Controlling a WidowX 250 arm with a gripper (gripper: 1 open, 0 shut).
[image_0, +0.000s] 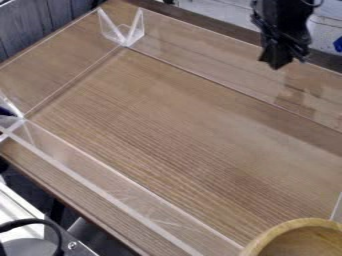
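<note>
My black gripper (278, 50) hangs over the back right of the wooden table (160, 130), above the clear plastic wall along the far edge. It is small and blurred, and appears shut, with nothing visible between its fingers.
Clear plastic walls line the table's back and left, with angled pieces near the back-left corner. A round wooden bowl (291, 240) sits at the front right, partly out of frame. The middle of the table is bare. Dark cables lie at the lower left.
</note>
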